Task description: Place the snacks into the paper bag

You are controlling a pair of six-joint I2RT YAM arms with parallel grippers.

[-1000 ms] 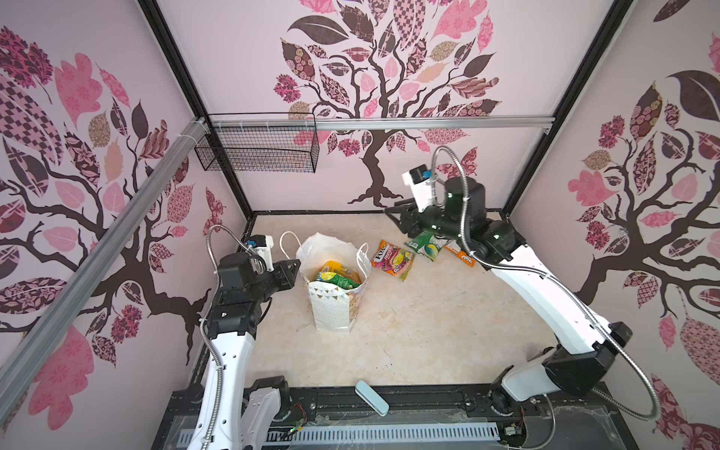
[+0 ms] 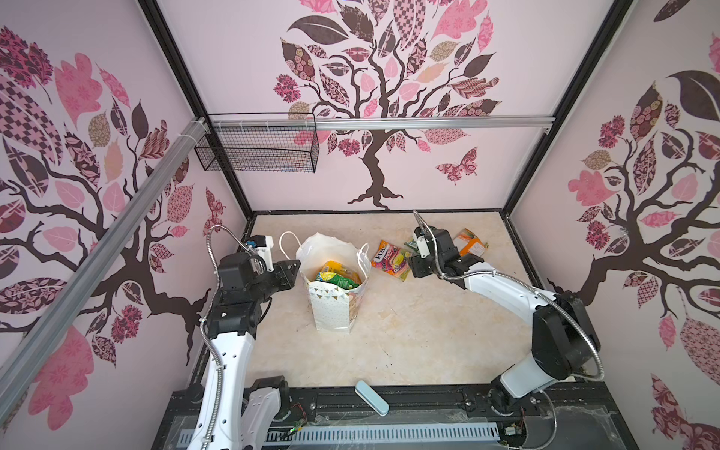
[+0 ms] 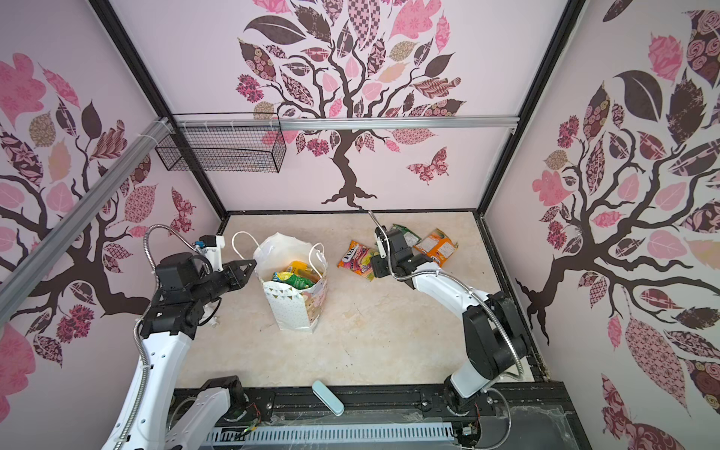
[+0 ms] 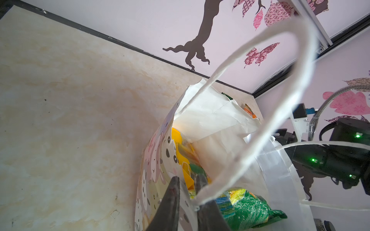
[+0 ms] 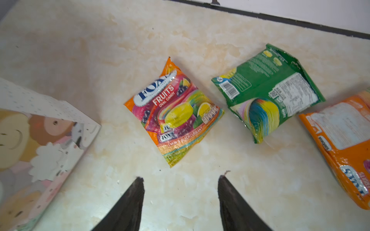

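Note:
The white paper bag (image 2: 332, 309) stands upright on the left of the table, with yellow and green snack packs (image 4: 246, 207) inside. At its left edge, my left gripper is part open around the rim near the base of a handle (image 4: 266, 134). My right gripper points down over the table, fingers wide apart and nothing between them. In the right wrist view, a pink-and-orange Fox's candy packet (image 5: 173, 113) lies just beyond its fingertips. Right of that lie a green packet (image 5: 269, 90) and an orange packet (image 5: 343, 142), the latter partly cut off.
A wire basket (image 2: 262, 148) hangs high on the back left rail. A light blue object (image 2: 372, 397) lies at the front edge. Table surface (image 2: 420, 337) in front of the packets is bare. The bag stands left of the right gripper.
The right arm has come down from high above the packets to low over the table beside the Fox's packet. The left arm and bag look unmoved.

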